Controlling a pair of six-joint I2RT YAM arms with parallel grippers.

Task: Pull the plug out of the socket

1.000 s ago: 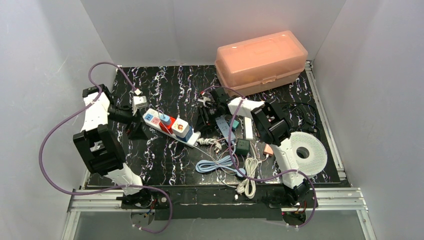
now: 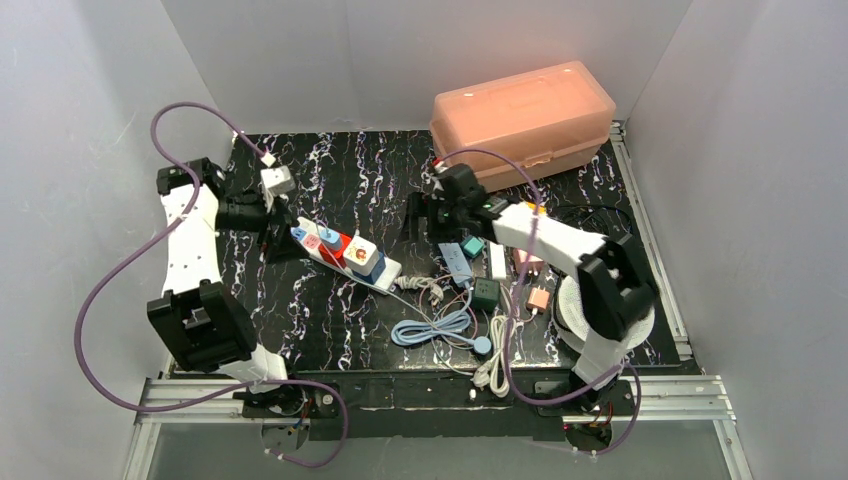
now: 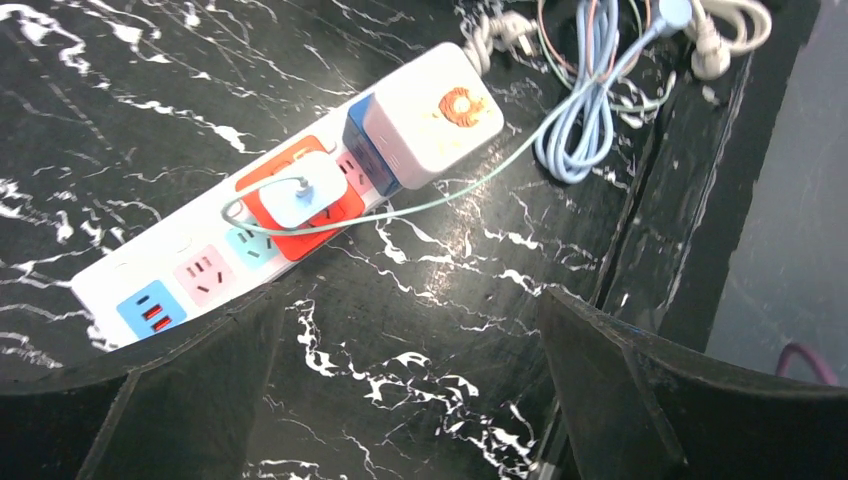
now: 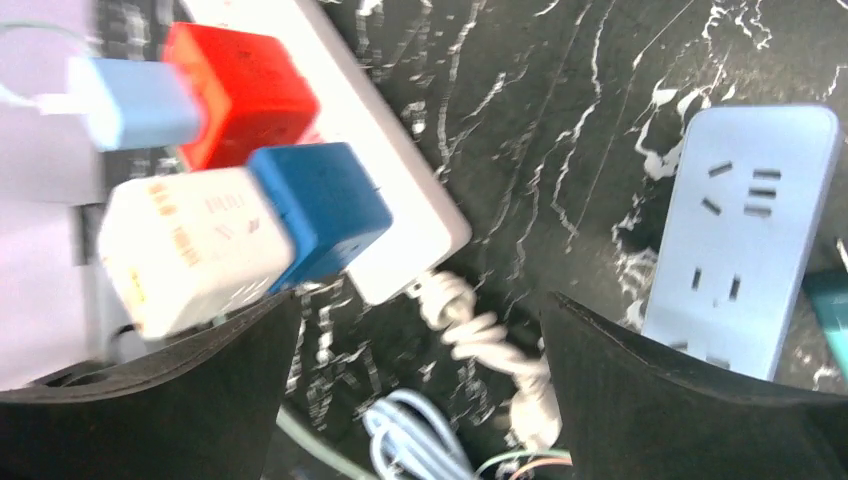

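Observation:
A white power strip with coloured sockets lies diagonally on the left-middle of the black marble surface. On it sit a red block with a light-blue plug and cable on top, and a cream cube on a blue base. My left gripper stands open above the strip's left end, nothing between its fingers. My right gripper is open, empty, above the surface to the right of the strip, blurred by motion in the top view.
A pink translucent case stands at the back right. Right of the strip lie chargers, a light-blue socket, coiled cables and a white spool. The surface behind and in front of the strip is fairly clear.
My right arm has lifted and swung rightward, its gripper rising from low beside the strip's right end. My left arm has shifted slightly to the right and up.

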